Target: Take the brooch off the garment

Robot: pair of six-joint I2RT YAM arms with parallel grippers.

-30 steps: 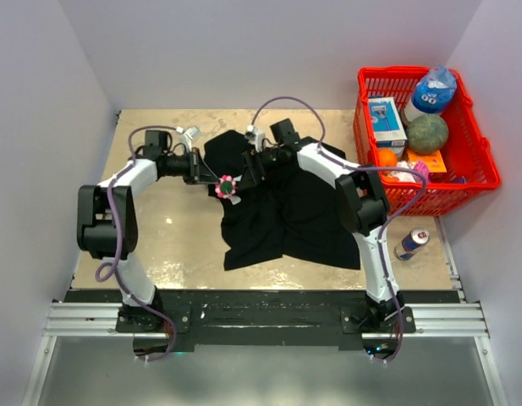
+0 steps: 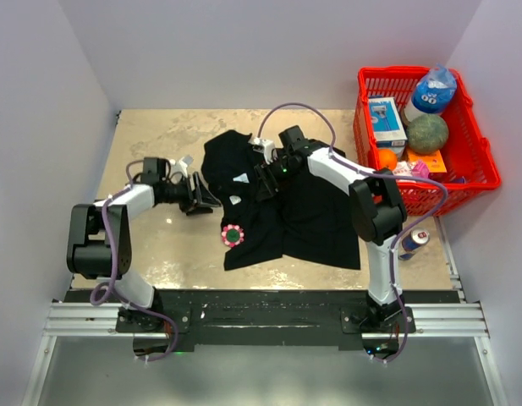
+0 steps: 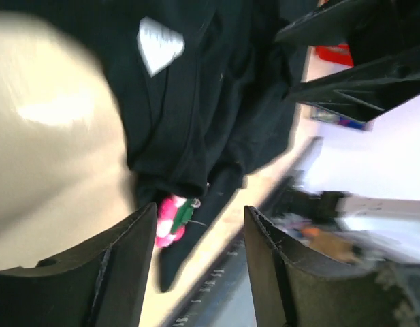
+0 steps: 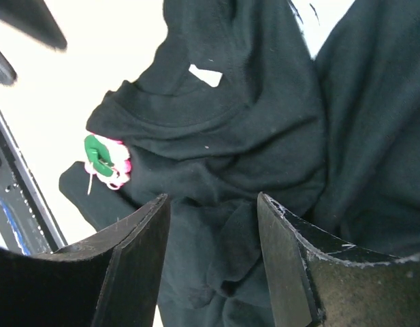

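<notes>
The black garment (image 2: 320, 228) lies spread on the table. The flower brooch (image 2: 233, 235), pink and white round a green centre, rests on its lower left part; in the right wrist view the brooch (image 4: 102, 157) has a thin pin or cord hanging from it. My left gripper (image 2: 206, 201) is above and left of the brooch, open, empty; in the left wrist view the brooch (image 3: 167, 220) shows beyond its fingers. My right gripper (image 2: 262, 182) hangs open over the garment's upper middle, with cloth seen beneath its fingertips.
A red basket (image 2: 476, 169) full of goods stands at the back right. A can (image 2: 414, 243) stands right of the garment. The table (image 2: 159, 245) is bare on the left but for a small dark frame, mostly hidden under my left arm.
The brooch has come down from between the grippers onto the garment's lower left. My left gripper has backed off from it; the right has shifted rightward and slightly lower.
</notes>
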